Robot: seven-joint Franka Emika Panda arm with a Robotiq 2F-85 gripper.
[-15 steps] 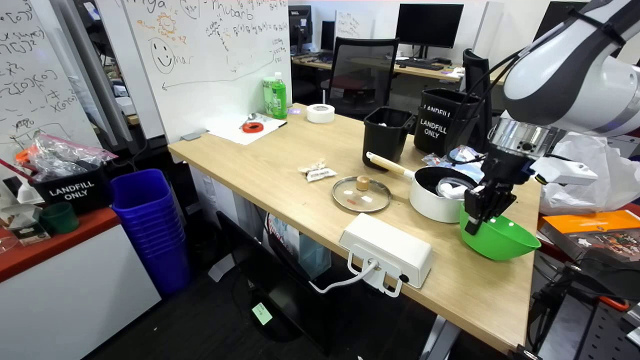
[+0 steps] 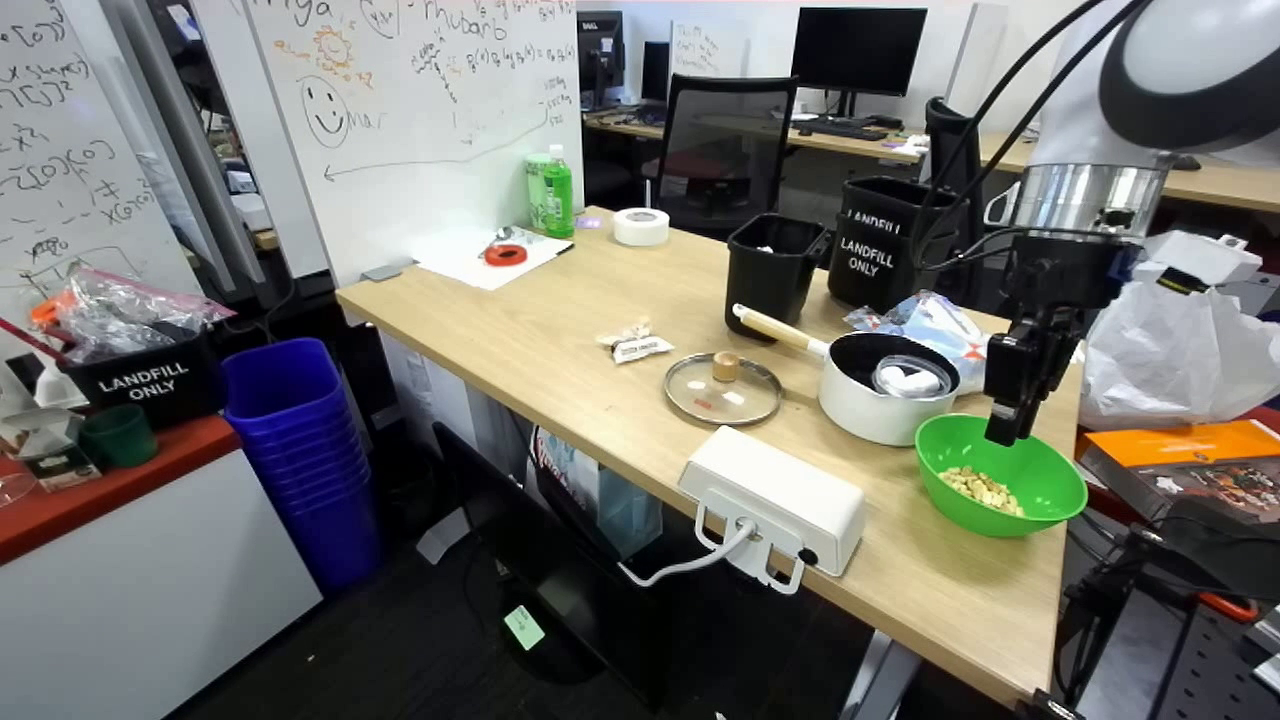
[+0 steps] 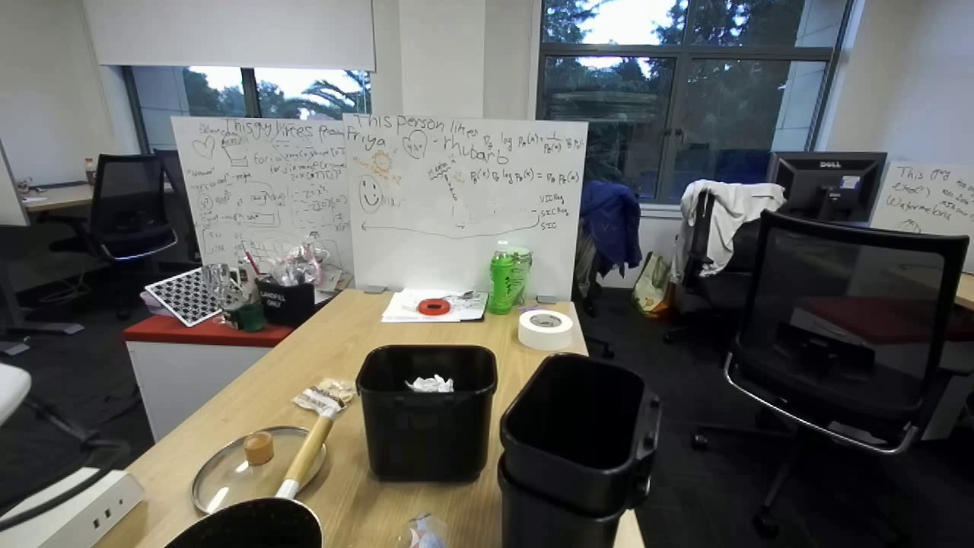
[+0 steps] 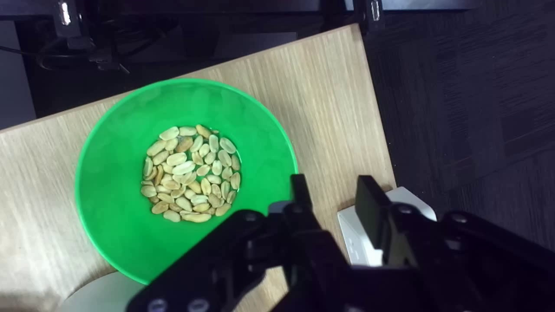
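Observation:
A green bowl (image 2: 1002, 510) stands upright near the right end of the table. In its bottom lies a heap of peanuts (image 4: 192, 179), seen clearly from above in the wrist view. My gripper is open, its two fingers apart and nothing between them. It hangs over the bowl's rim area, one finger appearing by the rim and the other out past it; the wrist view does not tell the exact height. In exterior view 1 my gripper (image 2: 1011, 430) points down in front of the bowl's back rim. Exterior view 2 shows neither bowl nor gripper.
Close to the bowl is a white pot (image 2: 852, 402) with a clear-lidded container (image 2: 908, 378) inside. A white power box (image 2: 780, 492) sits on the table's front edge. The glass lid (image 2: 708, 402), black bins (image 2: 774, 270) and a snack wrapper (image 2: 636, 344) lie farther off.
My gripper has moved up and to the right from the bowl's left rim. The bowl, tilted earlier, now sits level with its peanuts showing.

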